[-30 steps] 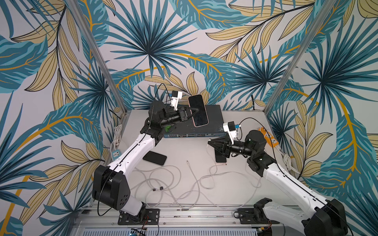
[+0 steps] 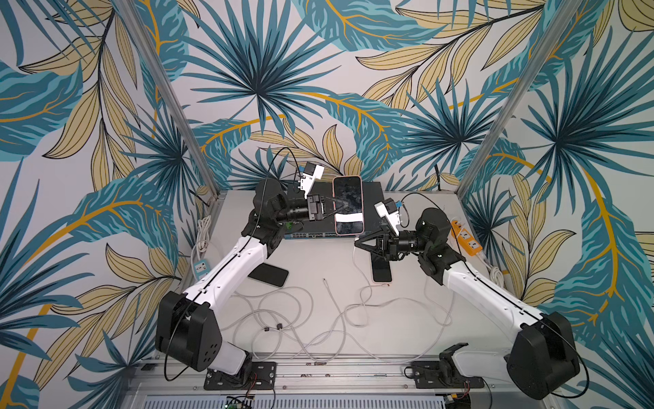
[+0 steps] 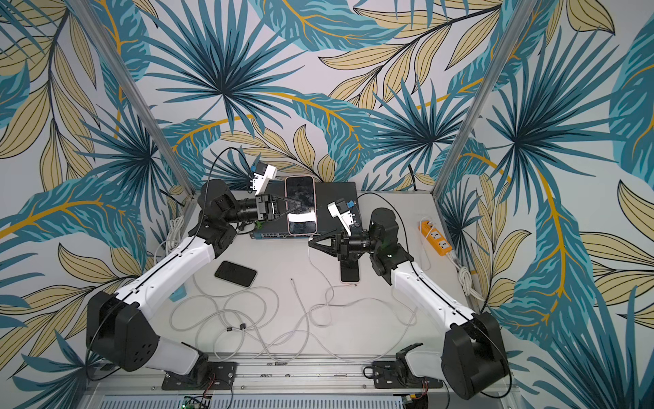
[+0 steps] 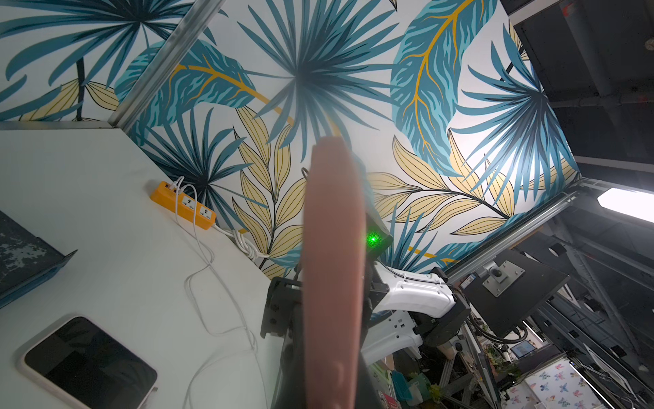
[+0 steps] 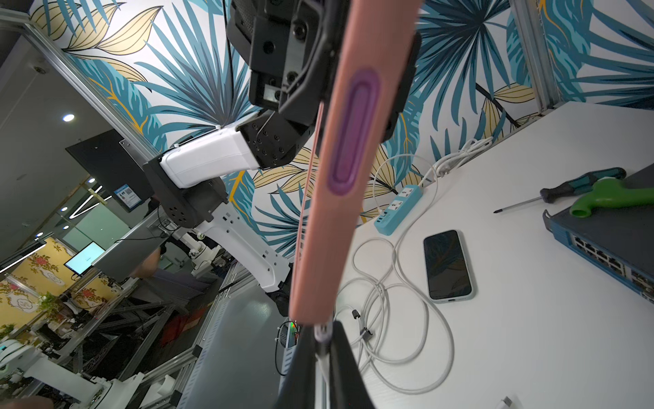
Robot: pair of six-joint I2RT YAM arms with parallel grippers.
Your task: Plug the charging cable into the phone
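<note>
The pink-edged phone (image 2: 348, 188) hangs upright above the dark box, screen toward the top cameras, and my left gripper (image 2: 345, 204) is shut on its screen and back. In the left wrist view the phone (image 4: 331, 272) appears edge-on and hides the fingers. Just below the phone's lower end is my right gripper (image 2: 358, 241), shut on the white plug (image 5: 323, 332) of the charging cable. From these fingertips the thin cable hangs to the table. In the right wrist view the plug lines up with the bottom edge of the phone (image 5: 347, 211); whether it is inside the port I cannot tell.
Two more phones lie on the table, one at the left (image 2: 269, 274) and one under the right gripper (image 2: 382, 270). Loose white cables (image 2: 299, 327) coil across the front. Behind stands a dark network box (image 5: 606, 238) with a screwdriver (image 5: 572, 188) and green pipe (image 5: 609, 197).
The phone has turned from tilted to nearly upright and come toward the front. My right gripper has shifted slightly left, closer to the phone's bottom end, with the cable still hanging from it.
</note>
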